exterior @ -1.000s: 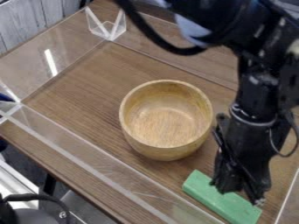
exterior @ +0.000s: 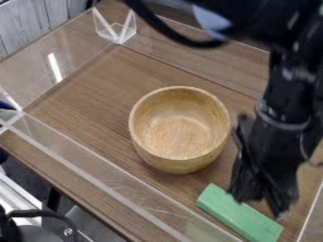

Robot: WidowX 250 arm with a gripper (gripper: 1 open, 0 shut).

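Note:
A black gripper (exterior: 260, 189) reaches down from the upper right, blurred, with its fingertips low over the wooden table near a green block (exterior: 237, 214) at the bottom right. It looks shut, though the blur hides detail; nothing shows held in it. A round wooden bowl (exterior: 178, 129) stands just left of the gripper.
The wooden table (exterior: 89, 85) is largely clear on the left. A small clear plastic piece (exterior: 115, 26) stands at the back left. A transparent strip runs along the near left edge, with black hardware beyond it at bottom left.
The gripper still sits low over the green block, now blurred with motion. Bowl and block look unmoved.

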